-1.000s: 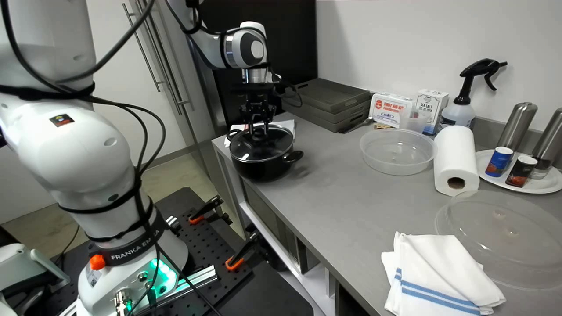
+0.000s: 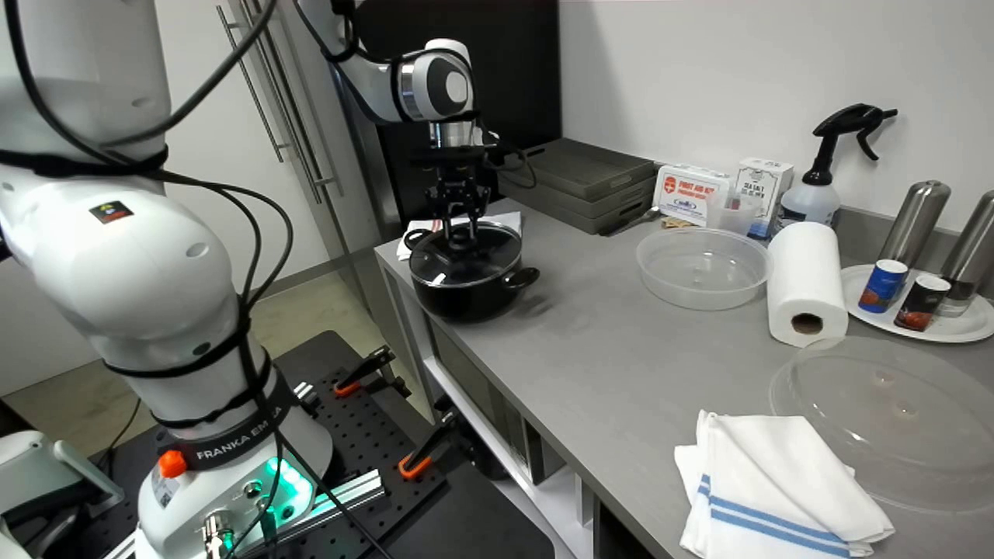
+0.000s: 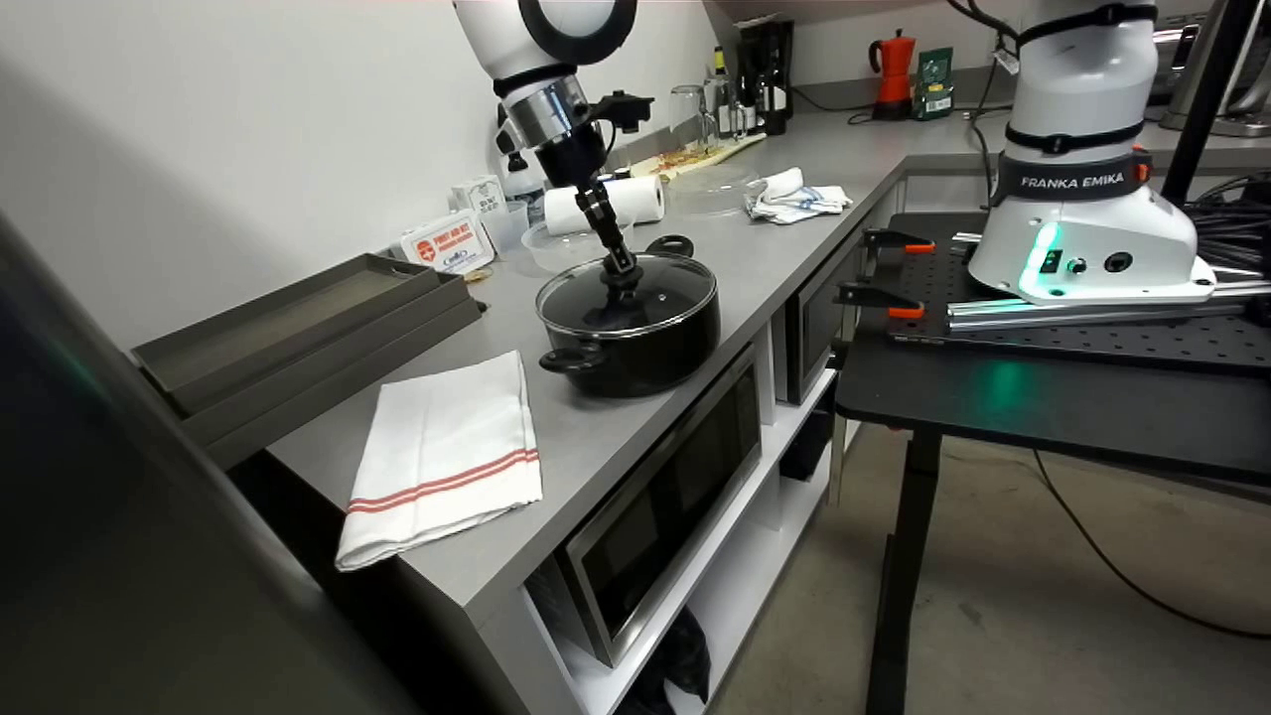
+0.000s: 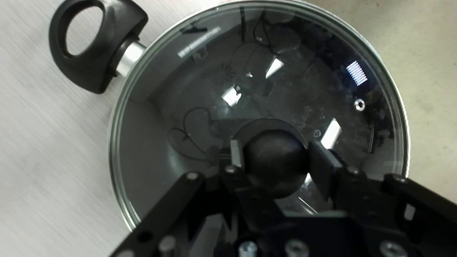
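Observation:
A black pot (image 2: 458, 303) stands near the counter's far-left edge in exterior view 1, covered by a glass lid (image 4: 184, 98) with a metal rim. The lid sits level on the pot, its round black knob (image 4: 274, 169) at the middle. My gripper points down from above and is shut on that knob, one finger (image 4: 236, 153) on each side of it. In exterior view 2 the gripper (image 3: 620, 264) comes down onto the lid's centre, which hides most of the knob. One pot handle (image 4: 96, 47) shows at the wrist view's upper left.
Beside the pot lies a white towel with red stripes (image 3: 443, 443). Stacked grey trays (image 2: 579, 183) stand behind, against the wall. A clear round bowl (image 2: 703, 269), a paper roll (image 2: 807, 279) and a blue-striped towel (image 2: 780, 484) are farther along. The mid-counter is bare.
The pot, lid and gripper have shifted very slightly to the right in exterior view 1. The rest looks the same, and the fingers are still around the knob.

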